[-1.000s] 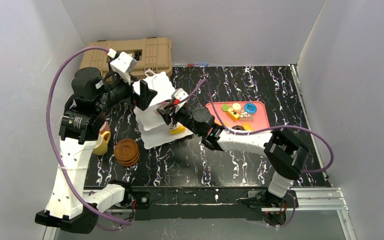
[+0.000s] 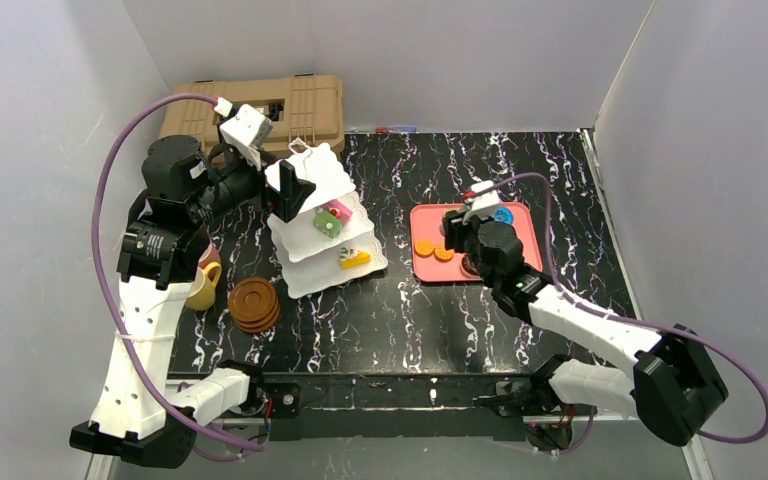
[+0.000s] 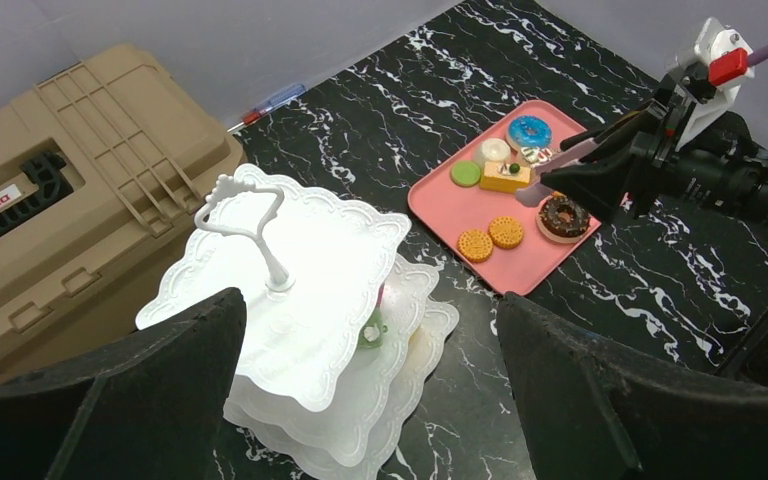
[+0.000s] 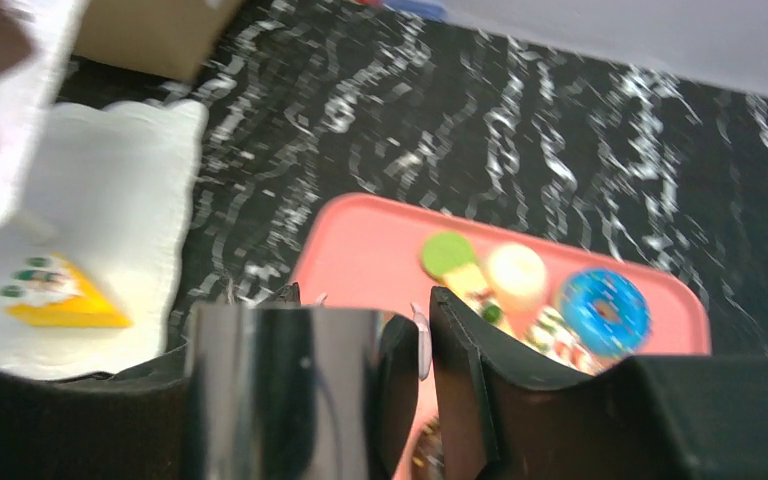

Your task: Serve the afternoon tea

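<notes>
My left gripper [image 2: 285, 190] is open above the white three-tier stand [image 3: 305, 260], nothing between its fingers. The stand holds a pink piece [image 2: 339, 210], a green piece [image 2: 326, 224] and a yellow cake slice [image 2: 358, 259]. My right gripper [image 2: 452, 230] is over the pink tray; the right wrist view is blurred and whether the gripper is open or shut is unclear. The tray carries a blue donut [image 3: 528, 131], a chocolate donut [image 3: 565, 217], orange biscuits [image 3: 475, 244], a green macaron [image 3: 465, 173], a cream one [image 4: 516, 270] and a yellow cake [image 3: 503, 178].
A tan case [image 2: 185, 115] stands at the back left. Brown coasters [image 2: 253, 302] and a yellow mug [image 2: 203, 288] sit near the left arm. The black marble table [image 2: 390, 335] is clear at the front middle.
My right gripper has moved right from the stand to over the pink tray; the pink and green pieces on the stand are uncovered in the top view. The left arm has not moved.
</notes>
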